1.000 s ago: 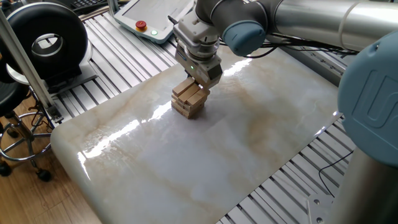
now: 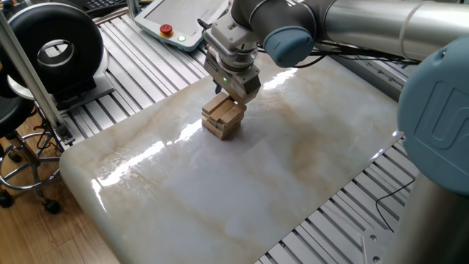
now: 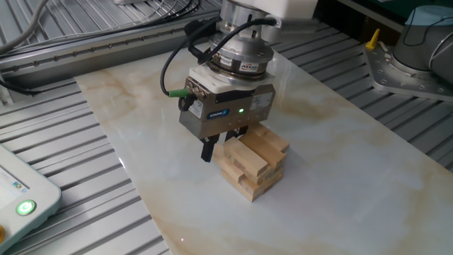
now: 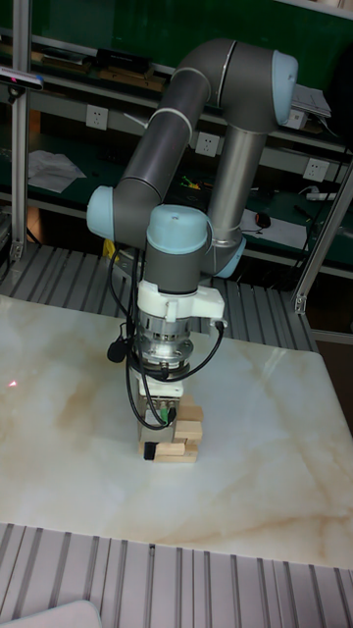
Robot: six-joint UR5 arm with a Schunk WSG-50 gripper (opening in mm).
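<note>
A compact stack of light wooden blocks [image 2: 223,117] stands on the marble-patterned board, its layers laid crosswise. In exterior view 2 the stack [image 3: 253,161] has several blocks on top with uneven ends. My gripper [image 3: 219,146] points down at the stack's rear side, close against it. Its black fingers [image 3: 207,149] stand apart, one outside the stack and the other partly hidden behind the top blocks. I see no block clearly clamped between them. From exterior view 3, the gripper's body covers the left part of the stack [image 4: 186,431].
Around the stack the marble board [image 2: 183,198] is clear. Slatted metal table [image 2: 132,66] borders it. A teach pendant [image 2: 179,18] with a red button lies beyond the far left edge. Cables [image 3: 170,64] hang beside the wrist.
</note>
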